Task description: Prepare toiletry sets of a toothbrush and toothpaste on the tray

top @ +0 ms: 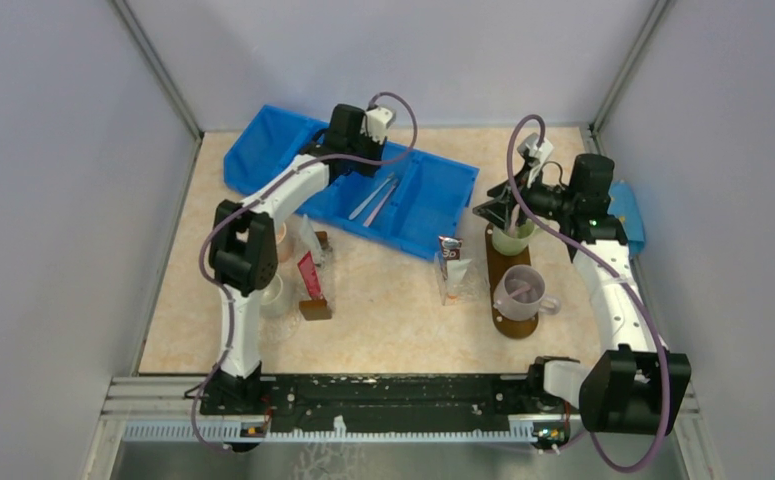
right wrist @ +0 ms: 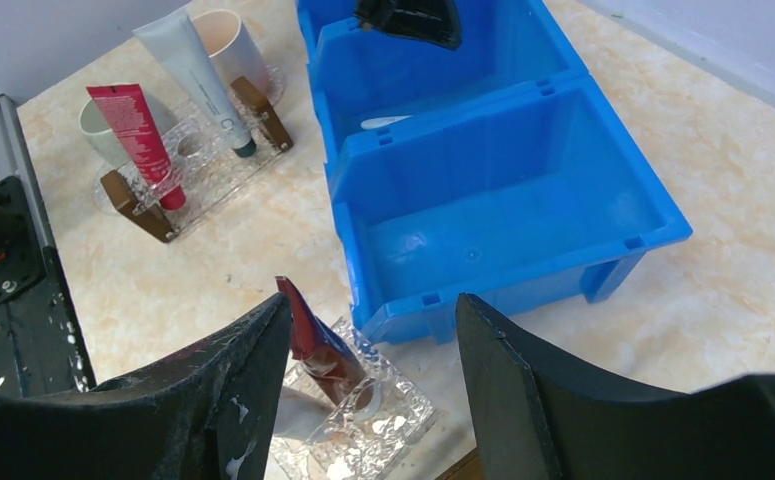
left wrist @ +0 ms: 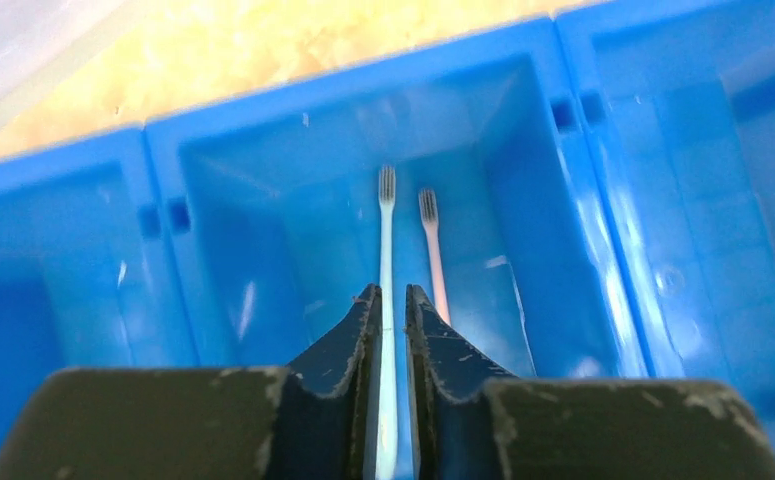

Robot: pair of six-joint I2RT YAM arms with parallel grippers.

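In the middle compartment of the blue tray, a light blue toothbrush and a pink toothbrush lie side by side, apart. Above them hangs my left gripper, open by a narrow gap; the light blue handle shows beyond it on the tray floor, and nothing is held. My right gripper is open and empty, over the green cup in the top view. A red tube and a pale tube stand in the left clear holder. The right one has a dark red tube and a white tube.
Both outer tray compartments look empty. A lilac mug with a pink item inside shares a brown board with the green cup. Pale cups stand at the left. The table's front middle is clear.
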